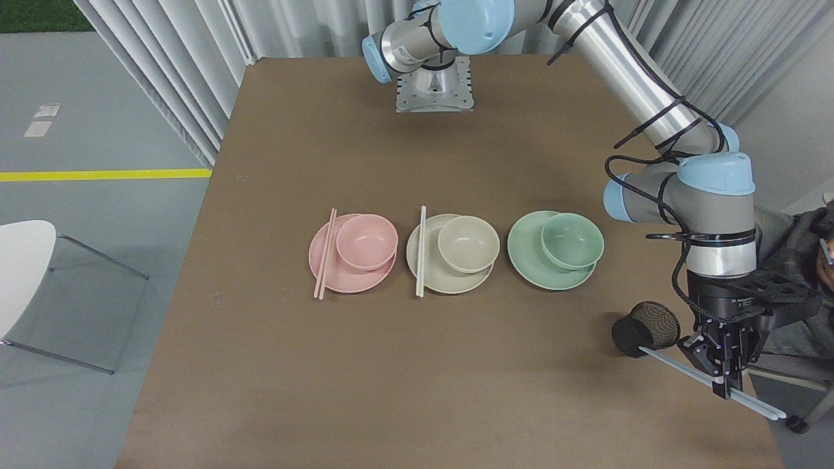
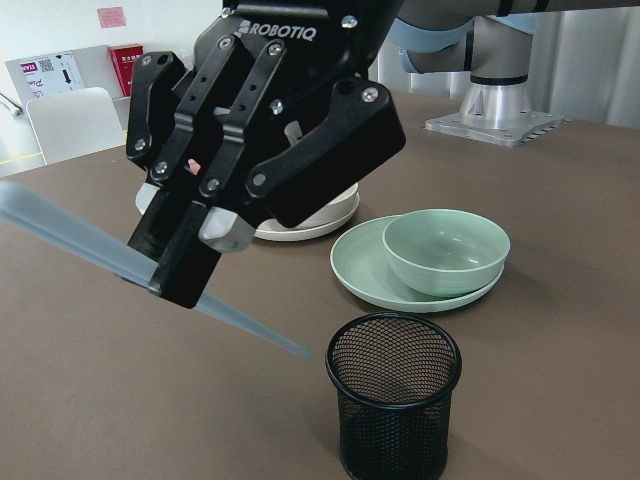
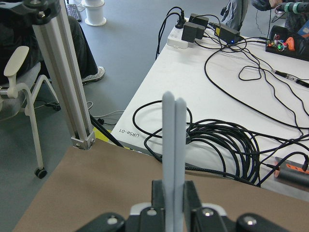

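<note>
My gripper [image 1: 725, 383] is shut on pale blue-grey chopsticks [image 2: 75, 235], held at a slant at the right table edge, tips down towards the cup; in the wrist view they [image 3: 173, 154] run straight up between the fingers. Their far tips are near the black mesh pencil cup [image 1: 646, 328], in the left view above and left of it [image 2: 394, 400]. A green plate [image 1: 532, 262] with a green bowl [image 1: 572, 240] has no chopsticks on it. Pink chopsticks [image 1: 325, 254] lie on a pink plate with a bowl; white chopsticks [image 1: 420, 250] lie on a cream plate with a bowl.
The brown table [image 1: 391, 375] is clear in front of the plates. A robot base [image 1: 434, 98] stands at the back. In the wrist view a white table [image 3: 246, 111] with cables lies beyond the edge, beside a metal post [image 3: 72, 96].
</note>
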